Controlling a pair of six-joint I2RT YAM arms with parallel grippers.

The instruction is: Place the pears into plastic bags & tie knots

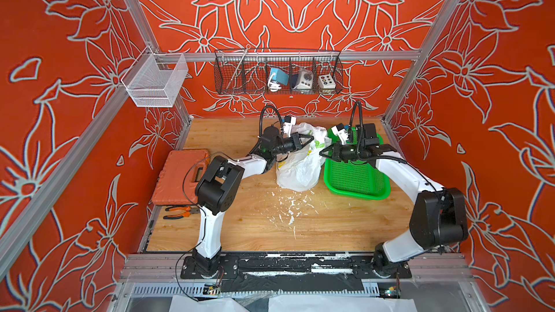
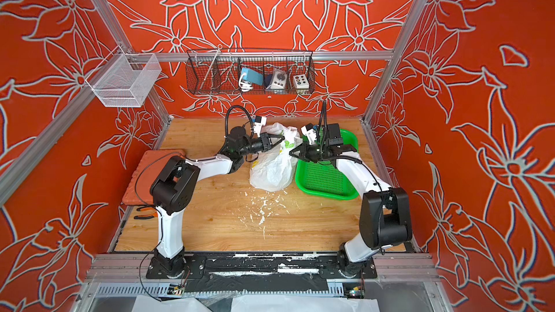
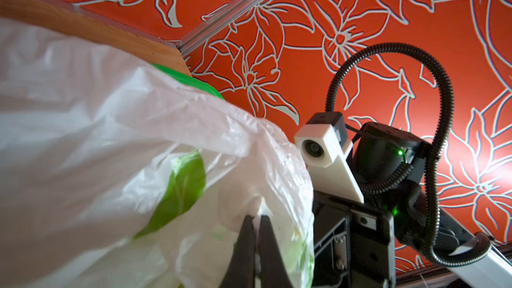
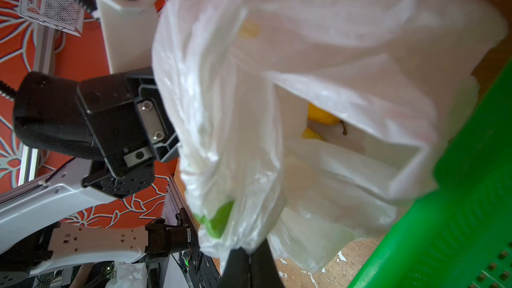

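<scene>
A white plastic bag (image 1: 298, 170) with green print stands mid-table, left of the green basket (image 1: 355, 180). In the right wrist view yellow pears (image 4: 322, 113) show inside it through an opening. My left gripper is shut at the bag's upper part (image 3: 106, 144); my right gripper is shut where the bag's gathered plastic (image 4: 229, 170) comes down to its fingertips. Both grippers face each other over the bag. How much plastic is between either gripper's fingers is hard to tell.
An orange case (image 1: 176, 173) and pliers (image 1: 179, 212) lie at the left. A black wire basket (image 1: 242, 75) and a white one (image 1: 153, 89) hang on the walls. White flakes are scattered on the front middle table, otherwise clear.
</scene>
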